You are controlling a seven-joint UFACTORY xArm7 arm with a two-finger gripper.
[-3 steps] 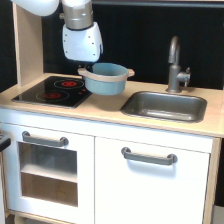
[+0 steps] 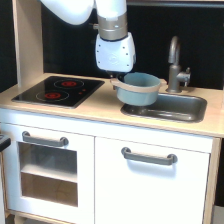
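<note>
A light blue-green toy pot (image 2: 138, 98) with beige handles is near the left end of the sink (image 2: 180, 106), overlapping its edge in the camera view. My gripper (image 2: 117, 79) points down at the pot's left side and appears shut on its handle or rim. The small fingers are hard to make out. Whether the pot's base touches the counter or hangs just above it, I cannot tell.
At the left lies a black stove top (image 2: 58, 92) with two red burner rings, bare. A grey faucet (image 2: 177, 68) rises behind the sink. Below the wooden counter (image 2: 92, 115) are an open-fronted oven and a white door with a grey handle (image 2: 149, 157).
The arm and pot have moved right together, from beside the stove top to the sink's left end. The pot also sits lower in the view.
</note>
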